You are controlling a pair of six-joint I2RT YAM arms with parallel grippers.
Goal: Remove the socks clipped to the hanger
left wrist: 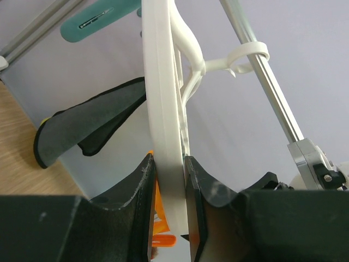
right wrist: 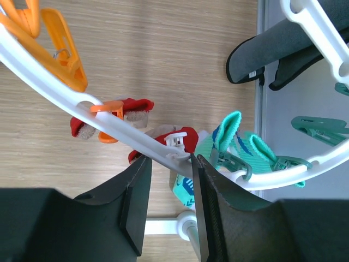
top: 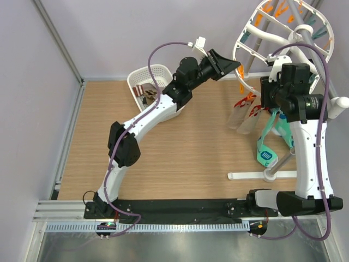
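The white round hanger [top: 238, 42] fills the upper right of the top view. My left gripper is shut on its white rim [left wrist: 163, 120], with no sock between the fingers. Greyish socks with red cuffs [top: 240, 113] hang below the rim, and an orange clip [right wrist: 112, 112] holds one of them. Teal socks [top: 266, 155] hang farther right on green clips [right wrist: 234, 164]. My right gripper is partly open, its fingers apart at the rim beside a red cuff [right wrist: 191, 139] and the teal socks. Whether its fingertips touch cloth is unclear.
A white basket [top: 134, 82] with socks inside stands at the back, behind the left arm. A dark grey cloth with black edging [left wrist: 87, 120] hangs on the hanger's far side. The hanger's pole and white foot [top: 245, 176] stand at the right. The left floor area is bare.
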